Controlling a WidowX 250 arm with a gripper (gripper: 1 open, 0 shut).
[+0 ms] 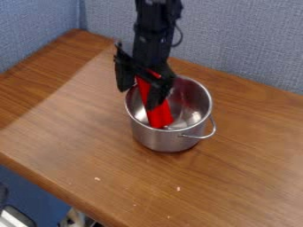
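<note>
A shiny metal pot [178, 137] with wire handles stands on the wooden table. A long red block [159, 114] stands tilted inside it, leaning toward the back left. My black gripper [144, 73] is down over the pot's back left rim, around the upper end of the red block, which it partly hides. Whether the fingers touch or grip the block I cannot tell.
The wooden table [67, 120] is bare to the left, front and right of the pot. Its left edge drops to a blue area at the lower left. Grey padded walls stand behind.
</note>
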